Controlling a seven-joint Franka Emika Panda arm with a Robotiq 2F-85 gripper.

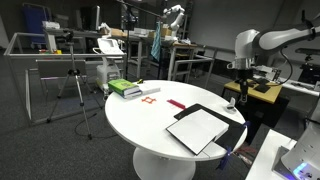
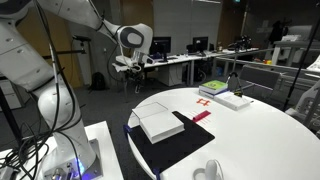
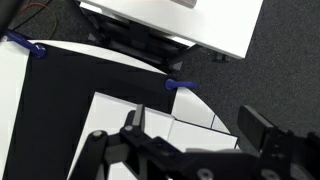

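Observation:
My gripper shows at the bottom of the wrist view, its two dark fingers wide apart with nothing seen between them. It is held in the air, well above the table. Under it, partly covered by the fingers, lies a flat white box point(image 3: 103, 112) on a black mat point(image 3: 70, 90). In the second exterior view the white box point(image 2: 158, 124) rests on the black mat point(image 2: 180, 148), with a raised or light-edged panel on top. A white cup point(image 1: 232, 103) lies near the mat's edge on the round white table point(image 1: 130, 118).
A red object point(image 2: 200, 116) lies beside the mat, with an orange-red piece point(image 2: 205, 101) beyond it. Further back are a green book or box point(image 2: 214, 87) and a white box point(image 2: 235, 101). Blue clamps point(image 3: 182, 85) grip the table edge. Much of the white tabletop is clear.

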